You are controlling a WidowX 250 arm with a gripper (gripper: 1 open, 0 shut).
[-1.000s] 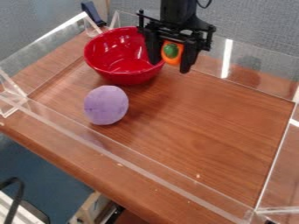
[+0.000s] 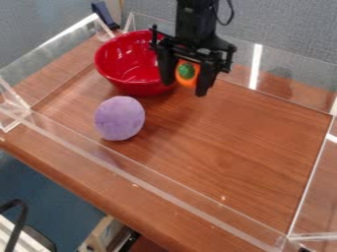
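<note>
My black gripper (image 2: 186, 69) hangs over the back middle of the wooden table, just right of a red bowl (image 2: 126, 62). Between its fingers is an orange object with a green part (image 2: 188, 76); whether the fingers grip it firmly is hard to tell. A purple ball (image 2: 118, 118) rests on the table in front of the bowl, to the left.
Clear walls edge the wooden table (image 2: 231, 172) on its sides. The middle and right of the table are bare. A grey wall stands behind.
My gripper has shifted slightly left and down with the orange object between its fingers. The bowl and the purple ball stay where they were.
</note>
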